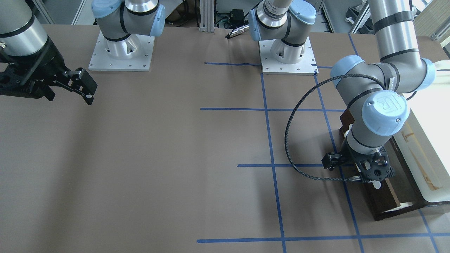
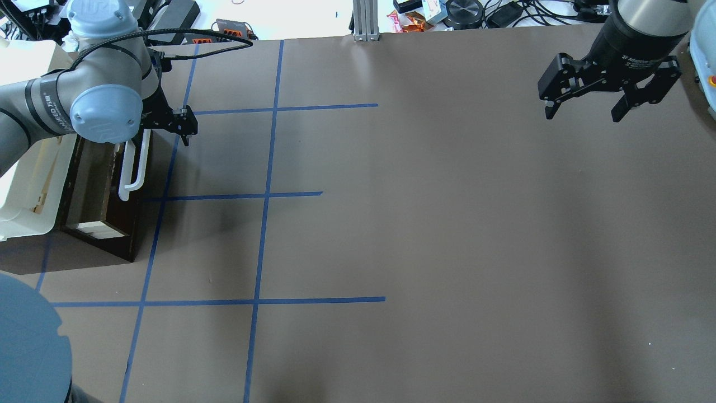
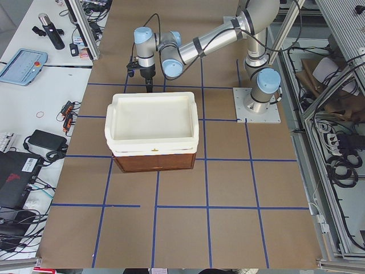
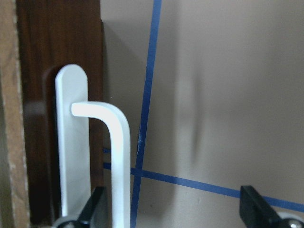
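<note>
A dark wooden box (image 1: 379, 198) with a white lid-like tray (image 3: 151, 120) on top stands under my arm. Its drawer front carries a white handle (image 4: 120, 156). My gripper is down at that handle, its two black fingertips wide apart at the bottom of the wrist view; the handle lies beside the left fingertip, with bare floor between it and the right one. In the front view the gripper hides much of the handle; in the top view the handle (image 2: 141, 164) shows below the gripper.
Another black gripper (image 2: 607, 87) hangs at the far side, clear of the box. Two more arm bases (image 1: 120, 63) stand at the back. The taped floor (image 2: 369, 235) between them is free.
</note>
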